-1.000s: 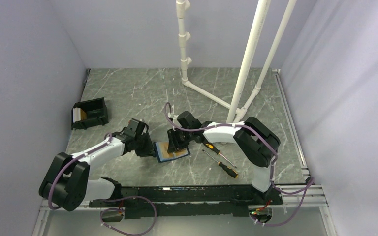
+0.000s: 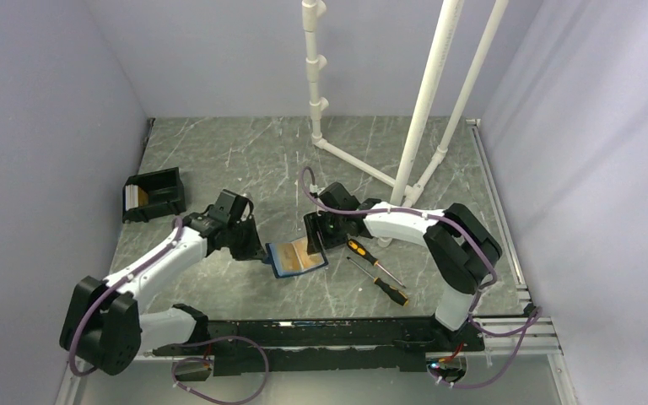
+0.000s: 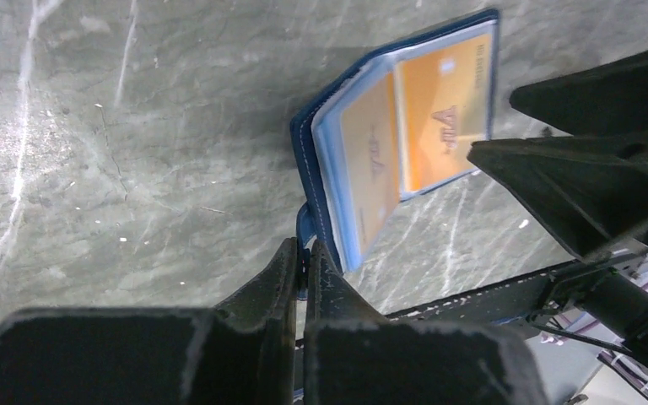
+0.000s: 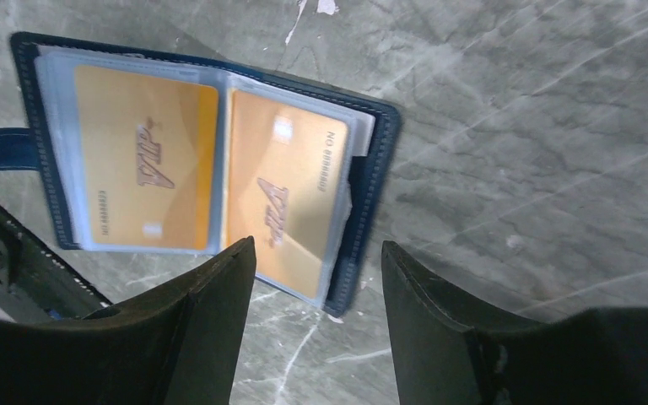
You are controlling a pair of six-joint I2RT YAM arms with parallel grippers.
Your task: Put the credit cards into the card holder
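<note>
A dark-blue card holder (image 2: 275,268) lies unfolded on the table. Clear sleeves on both of its leaves hold gold cards: a left card (image 4: 139,160) and a right card (image 4: 283,181). From its left side sticks out a short blue strap (image 3: 305,226), and my left gripper is shut on it. My right gripper is open above the holder's right leaf, one fingertip over the right card and the other beyond the holder's outer edge. Nothing sits between its fingers. In the top view the right gripper partly covers that leaf.
A black open box (image 2: 164,198) with pale contents stands at the far left. Two screwdrivers, one upper (image 2: 363,251) and one lower (image 2: 392,292), lie right of the holder. White pipes (image 2: 354,163) stand behind. The back middle of the table is clear.
The right gripper has moved right. The holder has shifted slightly.
</note>
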